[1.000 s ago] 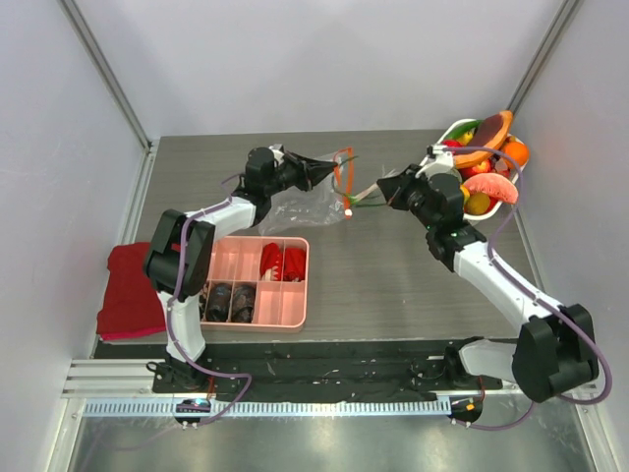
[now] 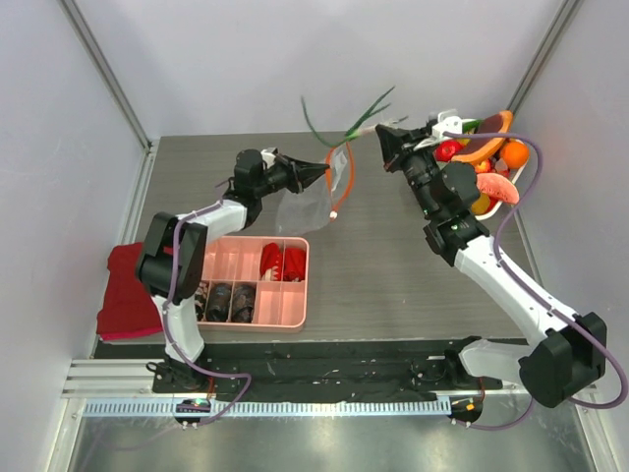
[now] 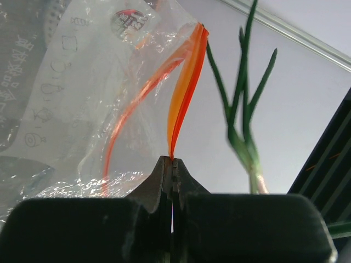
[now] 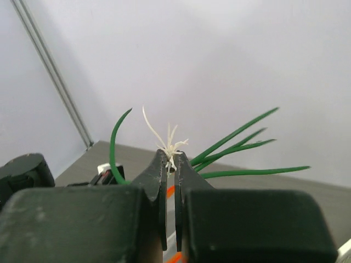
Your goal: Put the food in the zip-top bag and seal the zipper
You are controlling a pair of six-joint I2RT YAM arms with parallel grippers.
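My left gripper [image 2: 324, 168] is shut on the orange zipper edge of the clear bag [image 2: 303, 206], which hangs below it; in the left wrist view the bag [image 3: 82, 98] fills the left side. My right gripper [image 2: 386, 147] is shut on the root end of a green onion [image 2: 354, 128], its white roots [image 4: 170, 147] showing between the fingertips and its long green leaves spreading leftward above the bag's opening, raised in the air.
A white basket of toy fruit and vegetables [image 2: 501, 182] sits at the back right. A pink divided box [image 2: 236, 256] and a red cloth [image 2: 128, 295] are at the left. The centre front table is clear.
The green onion has risen from low beside the bag with my right gripper. My left gripper and the bag have moved only slightly.
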